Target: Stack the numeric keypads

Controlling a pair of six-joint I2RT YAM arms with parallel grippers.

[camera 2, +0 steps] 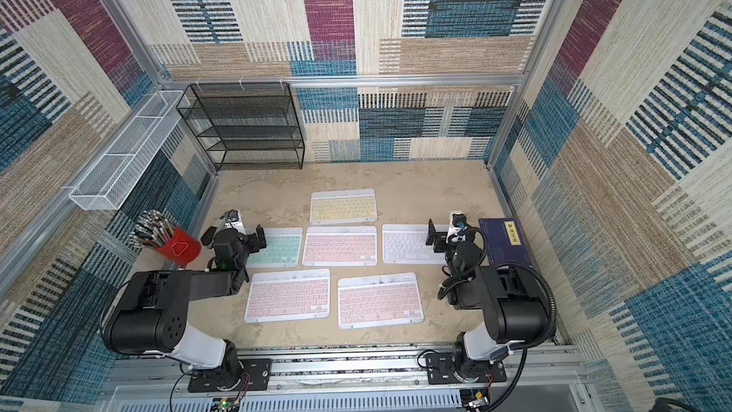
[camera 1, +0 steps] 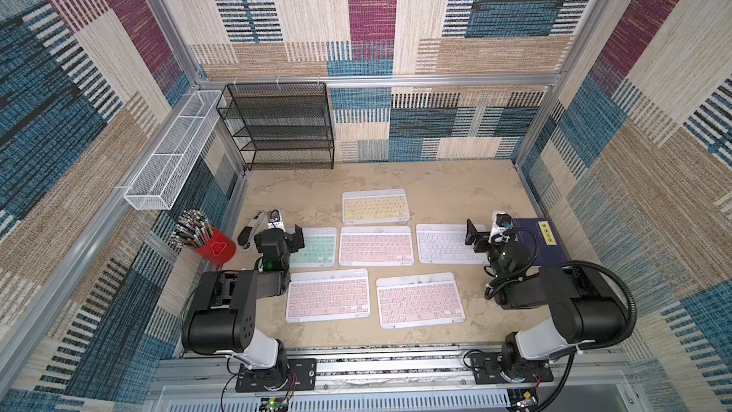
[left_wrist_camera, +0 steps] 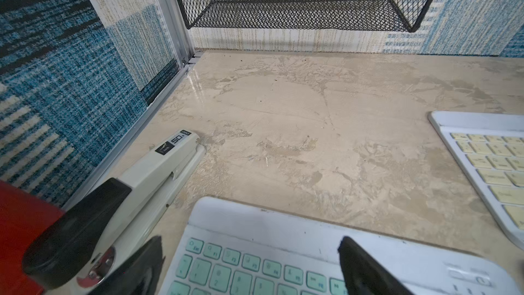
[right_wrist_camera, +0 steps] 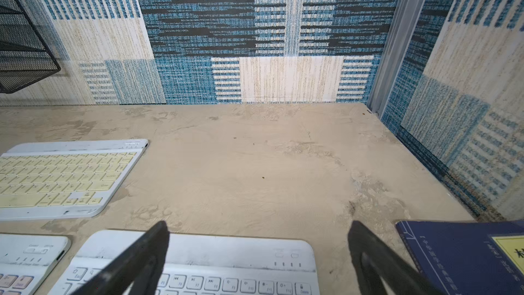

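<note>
Several thin keyboards lie flat and apart on the table. The yellow one (camera 1: 375, 206) is farthest back. A middle row holds the green one (camera 1: 316, 247), a pink one (camera 1: 376, 246) and the white one (camera 1: 442, 245). Nearer the front are a left pink keyboard (camera 1: 328, 296) and a right pink keyboard (camera 1: 420, 300). My left gripper is open above the green keyboard (left_wrist_camera: 262, 267), whose left part is hidden by the arm in the top left view. Over the right part of the white keyboard (right_wrist_camera: 218, 256), my right gripper stands open and empty.
At the left are a stapler (left_wrist_camera: 147, 191) and a red pen holder (camera 1: 218, 247) full of pencils. A dark blue book (camera 2: 499, 240) lies at the right edge. A black mesh rack (camera 1: 278, 126) stands at the back left. Bare table surrounds the yellow keyboard.
</note>
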